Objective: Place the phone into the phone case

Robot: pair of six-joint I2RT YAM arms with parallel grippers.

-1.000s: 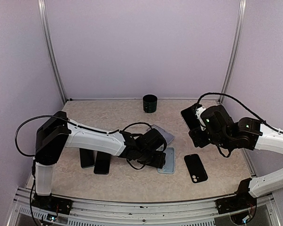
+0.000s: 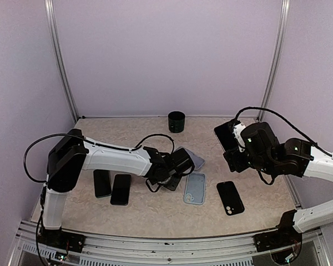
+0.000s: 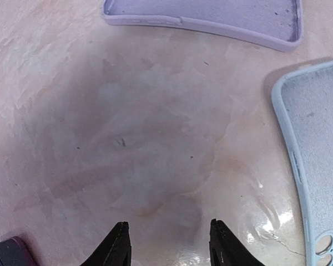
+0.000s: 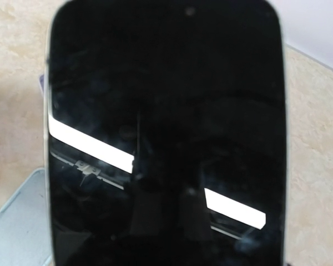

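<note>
Held up off the table at the right, a black phone point(image 2: 225, 136) is tilted in my right gripper point(image 2: 236, 145). Its glossy dark face point(image 4: 166, 72) fills most of the right wrist view and hides the fingers. My left gripper is open above bare table, its fingertips apart with nothing between them. Just right of it in the top view lies a light blue phone case point(image 2: 195, 189), hollow side up. Behind is a lavender case point(image 3: 233, 12), partly covered by the left arm from above. A black case point(image 2: 230, 198) with camera holes lies at front right.
Two dark, phone-shaped slabs point(image 2: 121, 189) lie side by side at the left, under the left forearm's edge. A dark green cup point(image 2: 176, 121) stands at the back. Table in front of the cases and around the cup is free.
The left gripper has drawn back leftward from the light blue case, which now shows fully from above. The right arm and the held phone have shifted only very slightly.
</note>
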